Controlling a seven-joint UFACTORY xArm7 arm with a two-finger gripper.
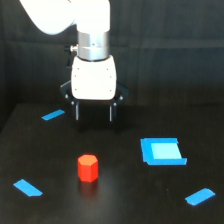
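Observation:
A red block (88, 168) with a six-sided outline stands on the dark table, left of centre and toward the front. My gripper (95, 114) hangs behind the block and higher in the picture, apart from it. Its two dark fingers are spread wide, and nothing shows between them. To the right lies a pale square (165, 151) bordered with blue tape (147, 153), with no object on it.
Blue tape strips mark the table at the back left (53, 115), front left (28, 188) and front right (200, 197). Bare dark surface lies between the block and the taped square; no obstacle shows there.

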